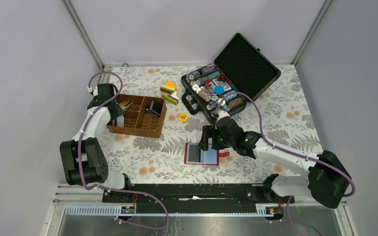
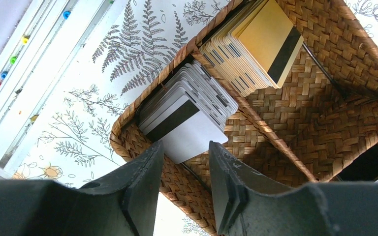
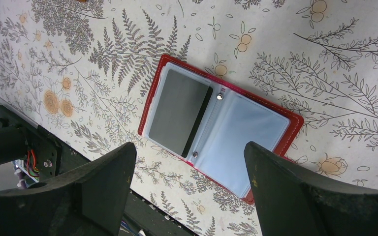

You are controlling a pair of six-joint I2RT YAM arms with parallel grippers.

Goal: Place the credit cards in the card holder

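The red-edged card holder [image 3: 295, 129] lies spread flat on the table in the right wrist view. A grey card [image 3: 178, 110] with a black stripe fills its left pocket; the clear pocket [image 3: 248, 135] on the other side looks empty. Above it, my right gripper is open with nothing between its fingers. In the left wrist view, white cards [image 2: 182, 125] with black stripes lean in one compartment of the wicker basket [image 2: 280, 142]. Gold cards [image 2: 263, 42] stand in the compartment beside them. My left gripper is open over the white cards, its fingers apart and empty.
Dark cards [image 1: 154, 107] stand in the basket's right compartment. Behind the holder sits an open black case [image 1: 211, 88] full of chips, its lid raised. Small yellow boxes [image 1: 169, 93] and a yellow disc [image 1: 183, 117] lie between basket and case.
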